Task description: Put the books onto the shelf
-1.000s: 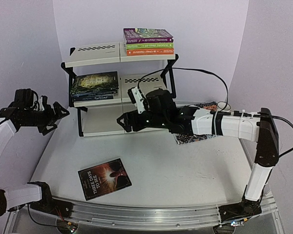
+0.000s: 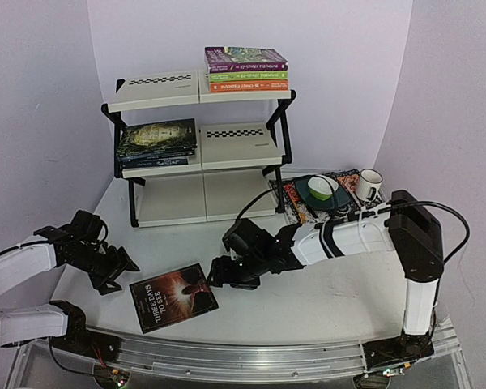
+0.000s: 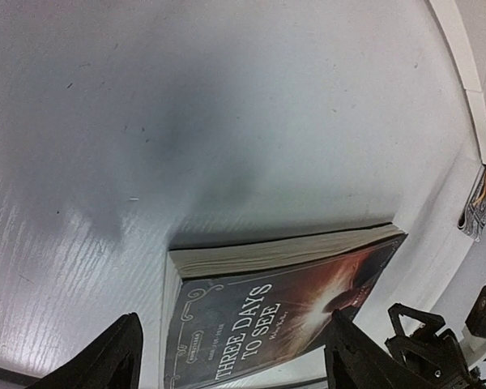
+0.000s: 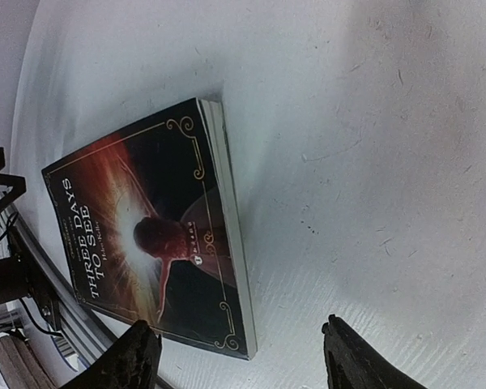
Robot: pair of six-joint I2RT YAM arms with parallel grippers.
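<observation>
A "Three Days to See" book (image 2: 172,297) (image 3: 263,320) (image 4: 150,231) lies flat on the white table near its front edge. Just left of it hovers my left gripper (image 2: 119,277), fingers apart and empty. My right gripper (image 2: 223,277) hangs by the book's right end, also open and empty. Dark books (image 2: 155,142) lie stacked on the middle shelf's left; purple, green and orange books (image 2: 245,69) are stacked on the top shelf's right.
The white shelf rack (image 2: 170,194) stands at the back. A patterned mat with a green bowl (image 2: 322,188) and a mug (image 2: 368,185) sits at back right. Bare table surrounds the book.
Both grippers have come down and forward from shelf height to either end of the book, the left also moving right. The book has not moved.
</observation>
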